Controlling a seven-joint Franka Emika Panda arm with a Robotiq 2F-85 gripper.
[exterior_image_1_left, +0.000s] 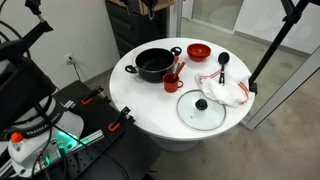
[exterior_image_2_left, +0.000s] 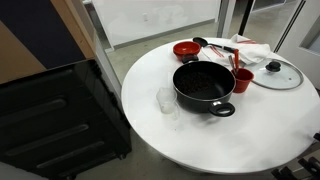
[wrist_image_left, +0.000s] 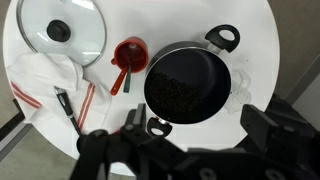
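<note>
A black pot (exterior_image_1_left: 157, 65) stands on the round white table, its bottom covered with small dark pieces (wrist_image_left: 175, 95) in the wrist view. Beside it is a red mug (exterior_image_1_left: 173, 84) holding red-handled utensils. A glass lid (exterior_image_1_left: 201, 110) with a black knob lies flat on the table. My gripper (exterior_image_1_left: 147, 12) hangs high above the table's far side, clear of the pot. In the wrist view its dark fingers (wrist_image_left: 262, 128) stand wide apart along the lower edge, so it looks open, with nothing visible between them.
A red bowl (exterior_image_2_left: 186, 48) sits beyond the pot. A black ladle (exterior_image_1_left: 223, 61) rests on a white striped cloth (exterior_image_1_left: 232, 88). Crumpled clear plastic (exterior_image_2_left: 168, 100) lies beside the pot. The table's front part is bare.
</note>
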